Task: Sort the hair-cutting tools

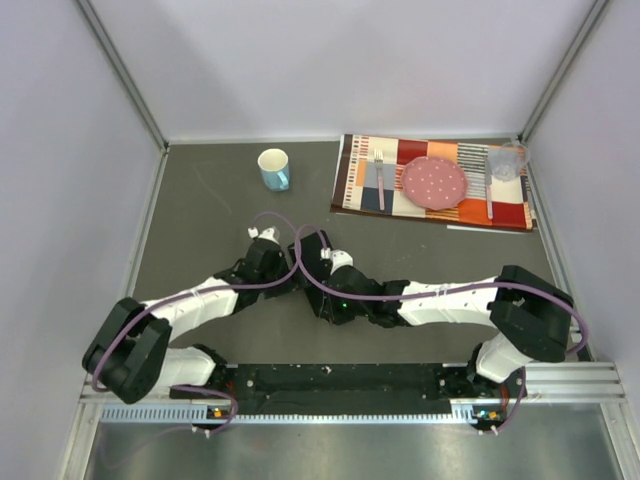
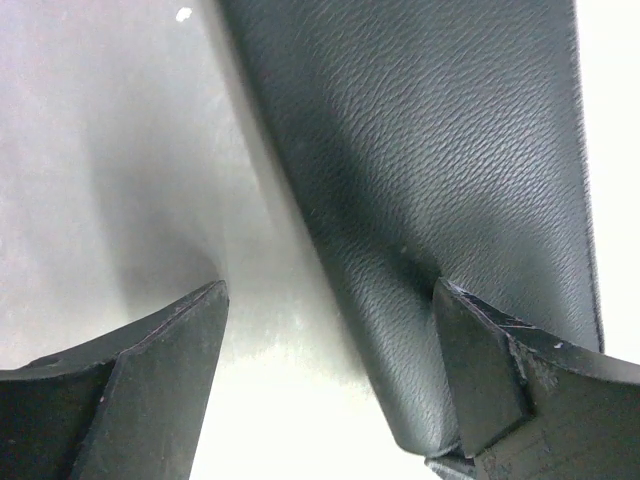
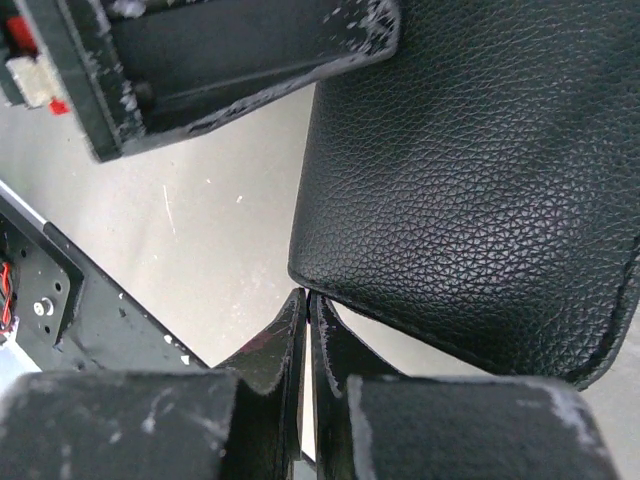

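A black leather case lies at the middle of the table, partly hidden by both arms; no hair-cutting tools can be made out. My left gripper is open beside the case's long edge. Its right finger touches or overlaps the leather case, while bare table shows between the fingers. From the other side, my right gripper is shut with its tips against the lower corner of the case. Whether any leather is pinched there cannot be told.
A blue mug stands at the back left. On a striped placemat at the back right lie a fork, a pink plate and a knife, near a clear glass. Table space is free at the left and right.
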